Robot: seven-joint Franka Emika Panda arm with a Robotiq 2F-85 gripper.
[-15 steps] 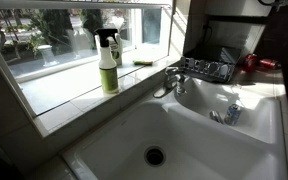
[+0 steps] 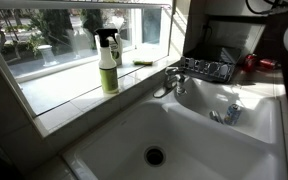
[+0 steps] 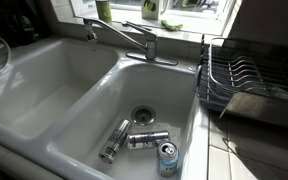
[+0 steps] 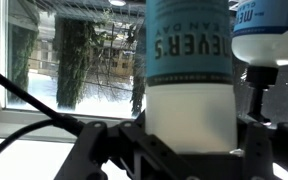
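Note:
In the wrist view, my gripper is shut on a bottle (image 4: 189,45) with a teal label and a pale end. The label's lettering appears upside down there. One dark finger (image 4: 109,148) lies against the bottle's left side. At right is a second labelled bottle (image 4: 269,30) with a black part; it is cut by the frame. My gripper cannot be made out in either exterior view. A green-and-white spray bottle (image 2: 108,72) stands upright on the windowsill, with another container partly hidden behind it.
Below the window is a white double-basin sink (image 2: 109,150) with a faucet (image 3: 144,40). Several cans, one of them upright (image 3: 168,160), are in one basin. A wire dish rack (image 3: 249,75) stands beside it. The other basin (image 3: 59,75) looks empty.

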